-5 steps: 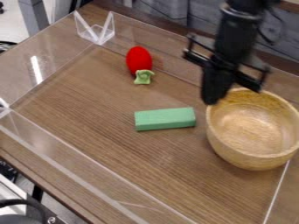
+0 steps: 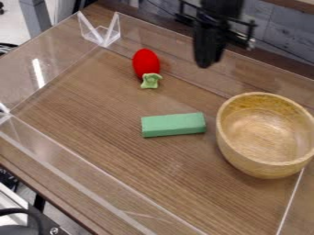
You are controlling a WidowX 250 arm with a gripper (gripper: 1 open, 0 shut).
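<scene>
My gripper (image 2: pixel 200 50) is raised at the top of the view, dark and blurred, above the back of the wooden table. It looks shut, with nothing visible between its fingers. Below it lie a red oval object (image 2: pixel 146 63), a small light-green item (image 2: pixel 151 81) just in front of that, and a green rectangular block (image 2: pixel 173 125). A large tan bowl (image 2: pixel 263 161) stands at the right.
A clear plastic piece (image 2: pixel 101 30) stands at the back left. A dark cable (image 2: pixel 37 218) curves at the bottom-left edge. The left and front of the table (image 2: pixel 110 184) are open.
My gripper has moved from over the bowl at the right toward the back and left, farther from the green block. The objects on the table look unmoved.
</scene>
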